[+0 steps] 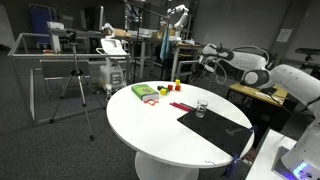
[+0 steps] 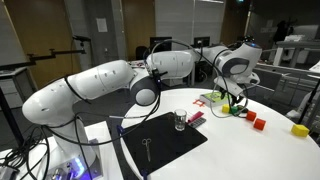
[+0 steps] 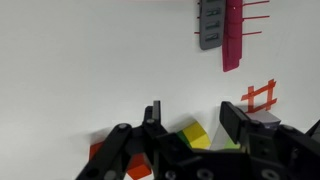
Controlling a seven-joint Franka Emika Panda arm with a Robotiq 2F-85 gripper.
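Observation:
In the wrist view the fingers of my gripper stand apart, with nothing held between them. A yellow block lies on the white table beyond the gap, partly covered by the gripper's body. Red blocks show at the lower left, also partly hidden. In the second exterior view, the arm reaches across the table, with a red block and a yellow block beyond its end. The first exterior view has the gripper raised above the table's far side, too small there to judge its fingers.
A clear glass stands on a black mat; scissors lie on the mat too. A green box sits at the left. A grey and red strip lies above the fingers in the wrist view. In the second exterior view, the near left table holds the arm's base and some cables.

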